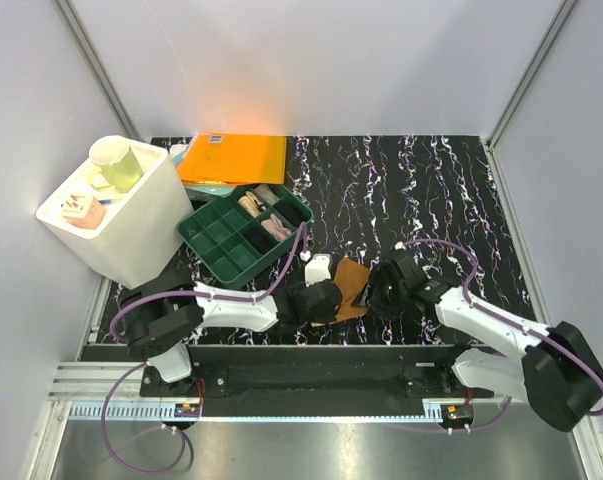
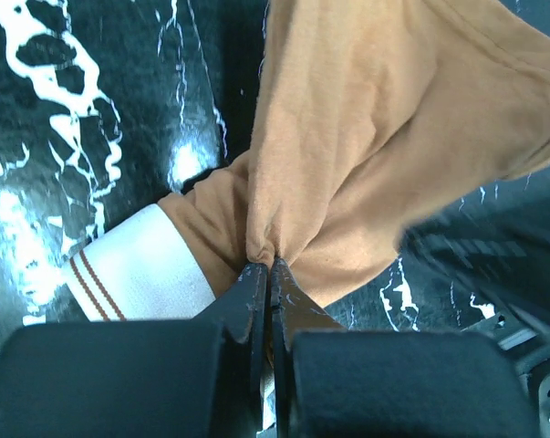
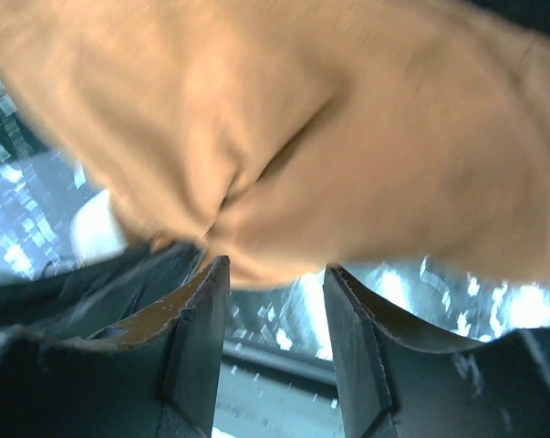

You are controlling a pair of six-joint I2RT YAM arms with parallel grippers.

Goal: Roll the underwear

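Observation:
The brown underwear [image 1: 349, 282] lies crumpled on the dark table between my two arms, partly covered by them. In the left wrist view its cloth [image 2: 297, 164] gathers into folds at the tips of my left gripper, which is shut on it. A white waistband with brown stripes [image 2: 151, 265] sticks out to the left of those tips. My right gripper is part open, its fingertips near the lower edge of the blurred brown cloth [image 3: 347, 173]; no cloth shows gripped between them.
A green divided box [image 1: 226, 240] holding several rolled cloths stands behind my left arm. Left of it is a white bin [image 1: 146, 225], with an orange folder [image 1: 236, 160] at the back. Bare table [image 1: 411, 195] stretches behind my right arm.

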